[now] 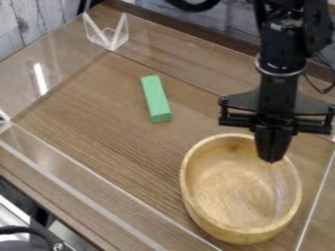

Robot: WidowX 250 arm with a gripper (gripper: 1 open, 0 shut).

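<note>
My black gripper [272,147] points down over the back rim of a beige round bowl [240,196] at the lower right, its narrow tip shut with nothing visible between its fingers. The bowl's inside looks empty. A green rectangular block [156,98] lies on the wooden table [92,147], left of the arm and behind the bowl.
A small clear plastic V-shaped object [108,29] stands at the back left. The middle and left of the table are mostly bare. The table's edge runs along the lower left, with dark items beyond it.
</note>
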